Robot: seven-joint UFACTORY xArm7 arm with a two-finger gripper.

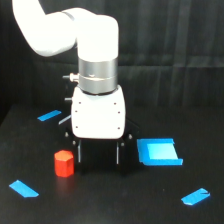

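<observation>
A red block (pixel 64 163) stands on the dark table at the left. My gripper (pixel 98 152) hangs from the white arm to the right of the block, pointing down. Its two thin fingers are spread well apart, and nothing shows between them. In this view the block lies just outside the left finger, apart from it. How high the fingertips are above the table is hard to tell. A pale square edged with blue tape (pixel 144 153) lies flat on the right.
Blue tape strips lie on the table at back left (pixel 49 115), front left (pixel 23 188) and front right (pixel 195 197). Bare dark surface (pixel 110 195) spreads across the front middle. A dark curtain (pixel 170 70) hangs behind.
</observation>
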